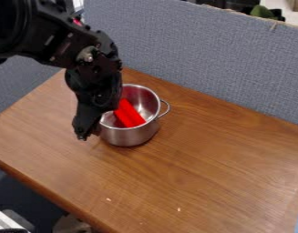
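Note:
My black gripper (93, 116) hangs over the left rim of a steel pot (137, 133), which stands on the wooden table (218, 173) and has a wire handle at its right. A red object (128, 113) lies inside the pot, just right of my fingers and partly hidden by them. The gripper looks open; whether its fingertips touch the pot or the red object is unclear.
The table is bare to the right and in front of the pot. A grey padded wall (200, 55) runs along the back. Dark floor and some equipment show past the table's near left edge.

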